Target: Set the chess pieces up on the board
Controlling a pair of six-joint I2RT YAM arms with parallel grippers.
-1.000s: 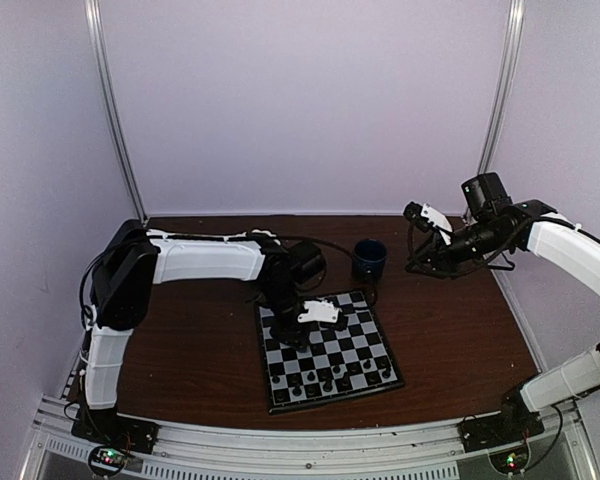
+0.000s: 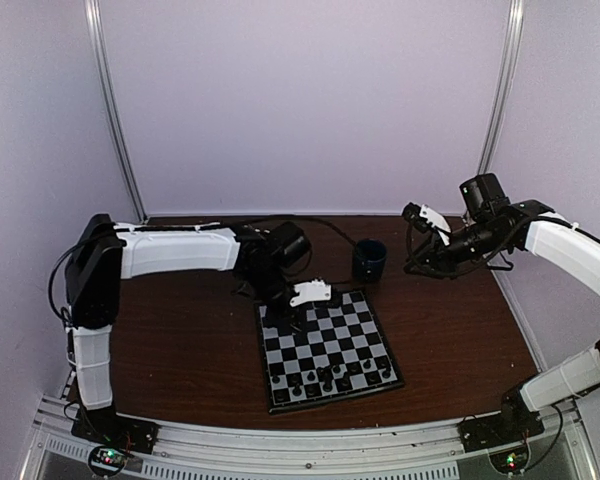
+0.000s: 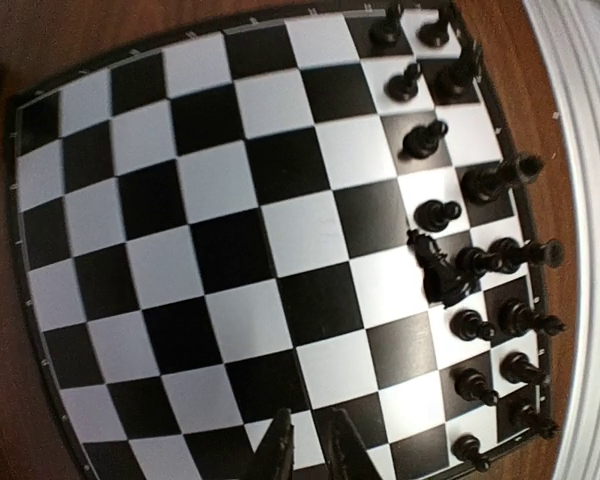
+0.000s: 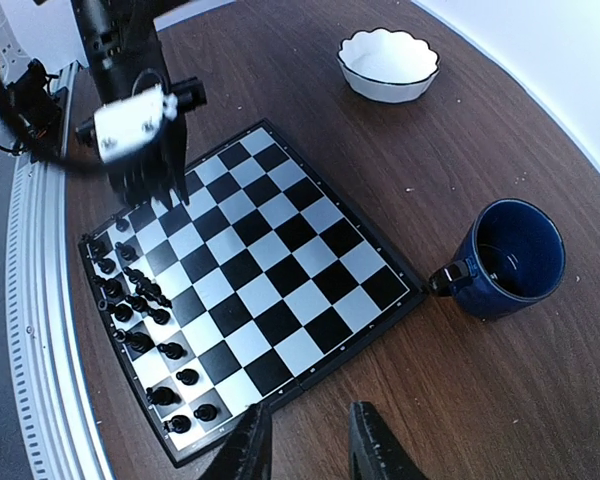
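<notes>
The black-and-white chessboard [image 2: 330,345] lies mid-table, with dark pieces crowded along its near edge. In the left wrist view most stand upright, such as the pawn [image 3: 423,139] and the tall piece [image 3: 500,177]; one dark piece [image 3: 442,278] lies tipped over in the pawn row. My left gripper hangs over the far left part of the board, away from the pieces. Its fingertips are a narrow gap apart, and no piece shows between them. To the right of the board my right gripper has its fingers apart, only bare table showing between.
A dark blue mug [image 4: 508,260] stands close to the board's far right corner, its handle almost at the frame. Farther back is a white bowl [image 4: 388,65]. My left arm [image 2: 185,251] reaches across the table's left side. Right of the board the table is clear.
The right arm and pieces look unchanged.
</notes>
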